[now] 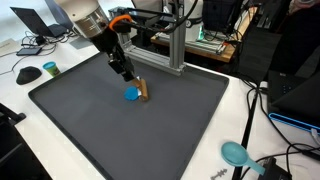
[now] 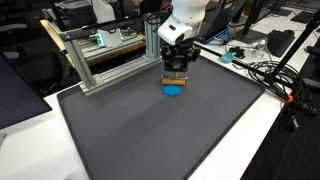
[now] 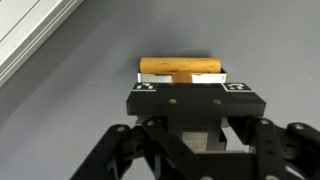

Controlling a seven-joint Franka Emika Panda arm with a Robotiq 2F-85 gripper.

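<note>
My gripper points straight down over the grey mat. In the wrist view a dark block (image 3: 195,100) fills the space around its fingertips, and I cannot tell whether the fingers grip anything. Just beyond that block lies an orange-brown wooden roller (image 3: 180,66), with a white part (image 3: 207,77) along its lower side. Exterior view 2 has the same roller (image 2: 173,82) lying crosswise right under the gripper (image 2: 176,70). A small blue piece (image 2: 171,91) sits flat on the mat beside it. From exterior view 1, the roller (image 1: 142,90) is close to the fingertips.
The grey mat (image 1: 120,125) is largely clear around this spot. A metal rail (image 2: 118,76) runs along one edge. Off the mat stand a green cup (image 1: 51,68) and a turquoise object (image 1: 237,155). Cables lie on the white table.
</note>
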